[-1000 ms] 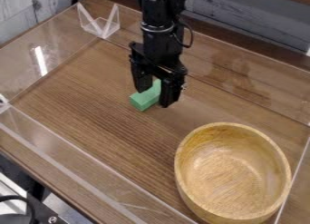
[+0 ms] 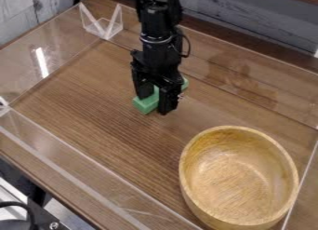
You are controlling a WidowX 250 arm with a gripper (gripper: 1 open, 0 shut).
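The black robot gripper (image 2: pixel 154 87) hangs down from the top centre over a green object (image 2: pixel 145 103) on the wooden table (image 2: pixel 87 131). Its fingers are on and around the green object, which is partly hidden behind them. Whether they grip it cannot be made out.
A large yellow bowl (image 2: pixel 236 178) fills the lower right. A clear angular object (image 2: pixel 102 21) stands at the top left. The left and front middle of the table are bare. A black cable lies at the bottom left corner.
The gripper has shifted slightly left and its fingers have turned or moved closer round the green object, which shows a little more to the right behind them.
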